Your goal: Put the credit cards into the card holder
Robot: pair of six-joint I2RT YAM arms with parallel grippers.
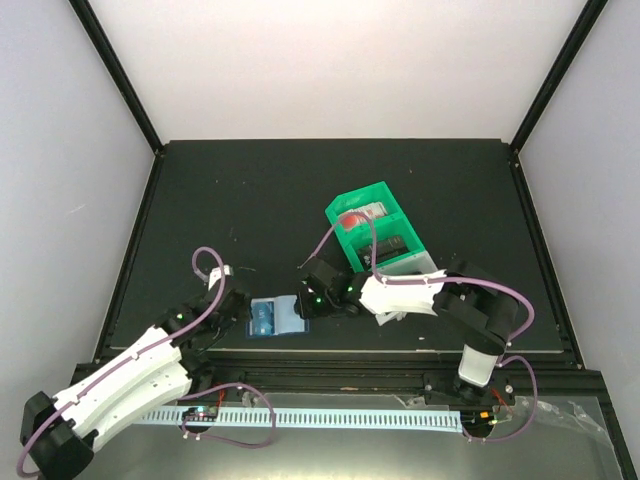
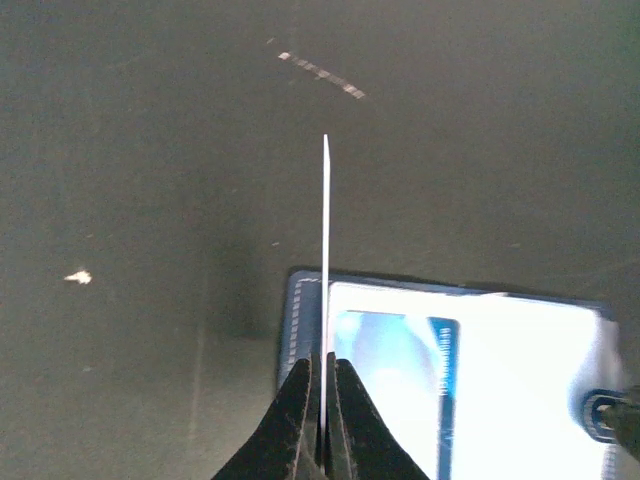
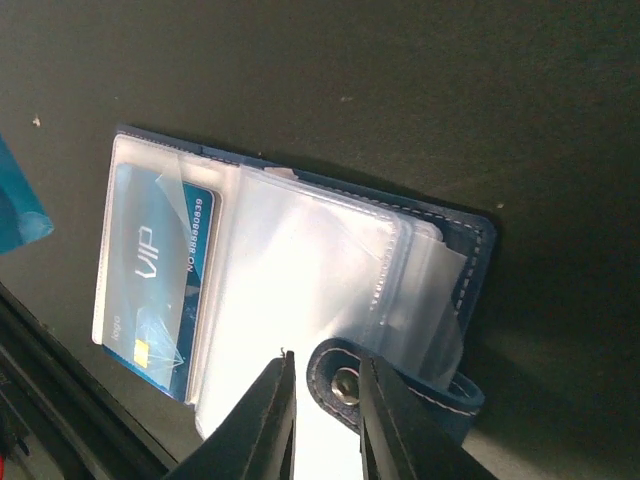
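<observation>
The card holder (image 1: 290, 318) lies opened flat near the table's front edge, navy with clear sleeves. In the right wrist view a blue VIP card (image 3: 150, 255) sits in its left sleeve. My left gripper, left of the holder and above it, is shut on a thin card seen edge-on; a blue corner of this card (image 3: 18, 205) shows at the right wrist view's left edge. My right gripper has a gap between its fingers, above the holder's strap with its snap (image 3: 345, 386); nothing appears gripped.
Behind the right arm stands a green box (image 1: 383, 222), with red-and-white and dark items in its compartments. A metal rail (image 1: 320, 418) runs along the front. Dark table behind the holder is free.
</observation>
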